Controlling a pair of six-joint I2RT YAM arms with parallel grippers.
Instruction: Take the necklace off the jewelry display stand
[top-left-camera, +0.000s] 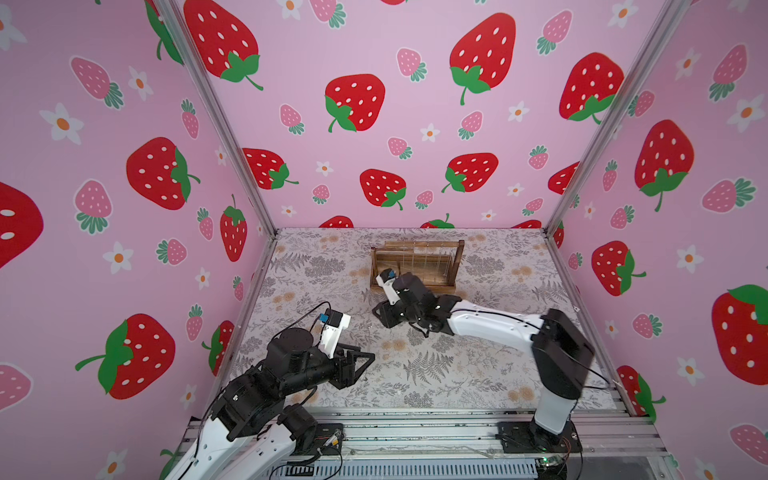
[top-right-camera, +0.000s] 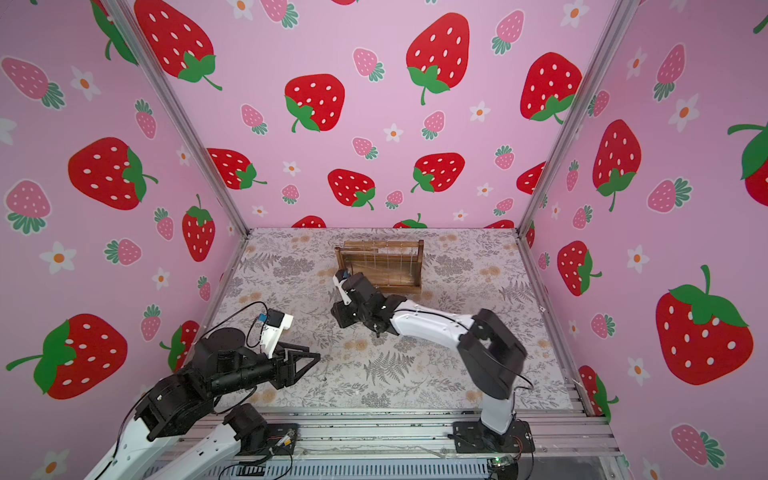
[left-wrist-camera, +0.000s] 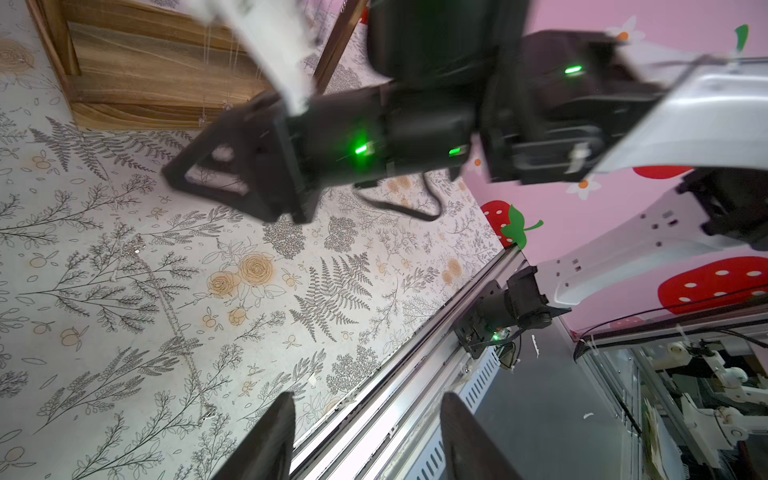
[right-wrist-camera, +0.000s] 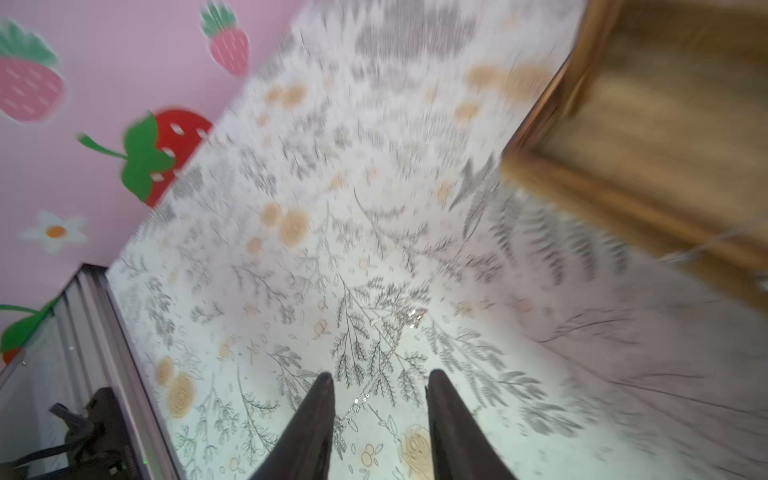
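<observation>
The wooden jewelry display stand (top-left-camera: 438, 288) stands at the back middle of the table, with several thin necklaces (top-right-camera: 387, 265) hanging from its bar. A fine silver chain necklace lies stretched out on the tabletop in front of it; in the right wrist view one shiny end of this necklace (right-wrist-camera: 414, 315) shows. My right gripper (top-left-camera: 385, 318) is open above the table just in front of the stand, nothing between its fingers. Nearer the front left, my left gripper (top-left-camera: 366, 365) is open and empty too.
Patterned cloth covers the tabletop (top-left-camera: 512, 360), clear to both sides of the stand. The right arm reaches across the middle. A metal rail (top-left-camera: 416, 428) runs along the front edge, and pink strawberry walls enclose the sides and back.
</observation>
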